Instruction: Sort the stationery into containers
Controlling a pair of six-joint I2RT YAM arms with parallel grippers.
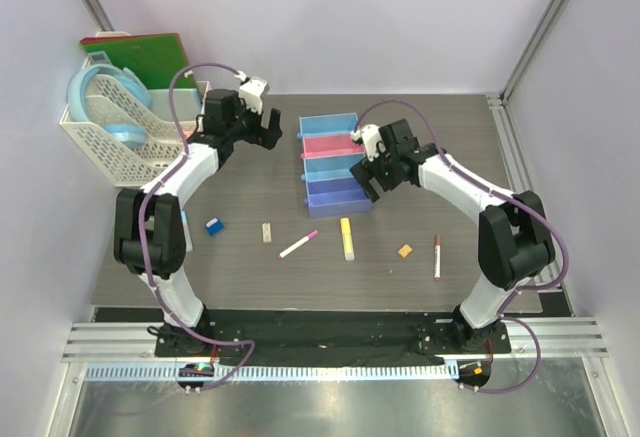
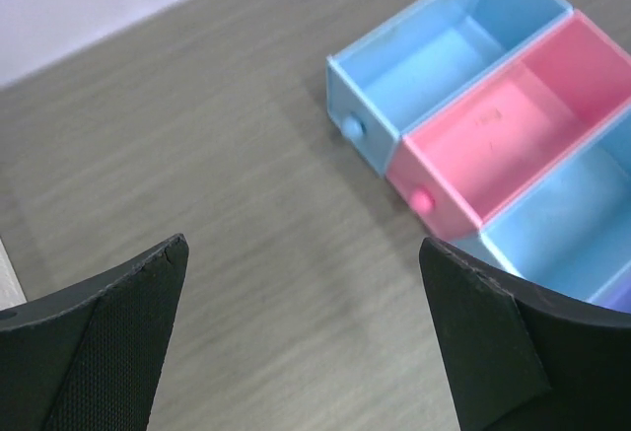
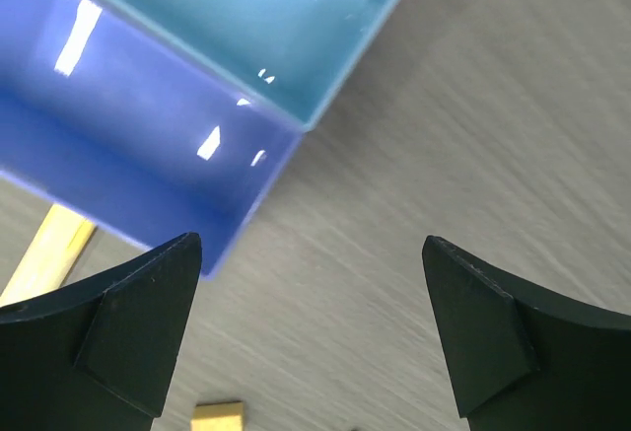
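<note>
A row of open bins stands mid-table: a light blue bin [image 1: 327, 125], a pink bin [image 1: 325, 145], a second light blue bin [image 1: 330, 167] and a dark blue bin [image 1: 338, 197]. All look empty. My left gripper [image 1: 266, 129] is open, left of the row's far end. Open too, my right gripper [image 1: 368, 179] hovers at the right side of the blue bins. Nearer the front lie a pink-capped marker [image 1: 298, 244], a yellow box [image 1: 347, 239], a white eraser [image 1: 266, 232], a blue block [image 1: 214, 226], a small yellow block [image 1: 405, 250] and a red-and-white marker [image 1: 437, 257].
At the far left a white basket [image 1: 115, 160] holds a green board [image 1: 150, 60] and light blue headphones [image 1: 82, 85]. A whitish strip [image 1: 187, 232] lies partly behind the left arm. Bare table spreads at the right.
</note>
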